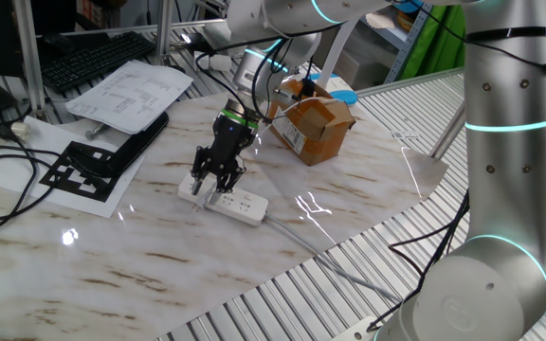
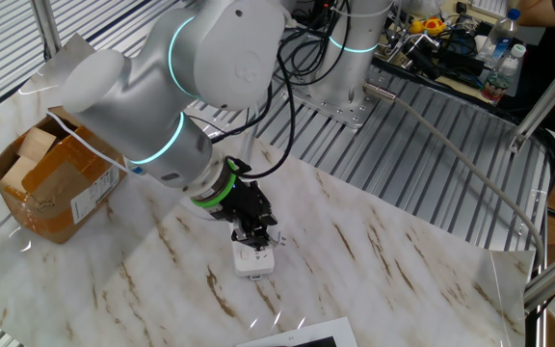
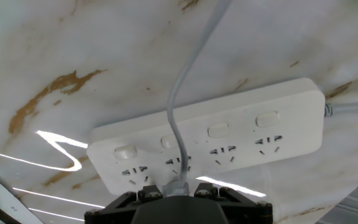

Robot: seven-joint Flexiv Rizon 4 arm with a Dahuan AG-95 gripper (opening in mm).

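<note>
A white power strip (image 3: 210, 134) with several sockets and switches lies flat on the marble-patterned table. My gripper (image 1: 206, 197) points down at it, its fingers apart on either side of a pale plug (image 3: 176, 187). From the plug a thin grey cable (image 3: 180, 93) runs across the strip. The plug sits over the strip's near edge in the wrist view, close to a socket; whether its pins are in is hidden. I cannot tell whether the fingers press on the plug or only stand around it. In exterior view 2 the gripper (image 2: 256, 241) covers part of the strip (image 2: 254, 262).
An open cardboard box (image 1: 313, 128) stands behind the gripper. A printed marker sheet (image 1: 79, 172), a black cable (image 1: 27, 180) and papers (image 1: 129, 95) occupy the far left. The strip's thick lead (image 1: 320, 251) runs toward the robot base. Bare table lies in front.
</note>
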